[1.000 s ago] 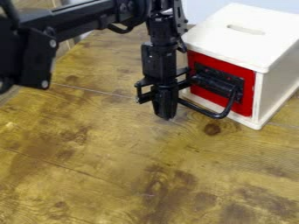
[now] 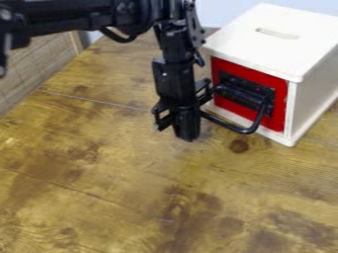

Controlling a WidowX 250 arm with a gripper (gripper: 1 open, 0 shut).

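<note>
My black gripper [image 2: 184, 121] points down at the wooden floor, just left of the front of a white box [image 2: 284, 44] with a red front panel [image 2: 274, 79]. A black handle-like frame [image 2: 246, 126] reaches out from a dark piece in the red front toward my gripper, close to or touching it. The gripper looks shut; whether anything is between its fingers is hard to tell.
The wooden surface [image 2: 93, 198] is clear across the front and left. A low wooden wall or board [image 2: 34, 64] runs along the upper left edge.
The upper part of my arm has shifted up in the view, uncovering more of the left side. The gripper and box are almost unchanged.
</note>
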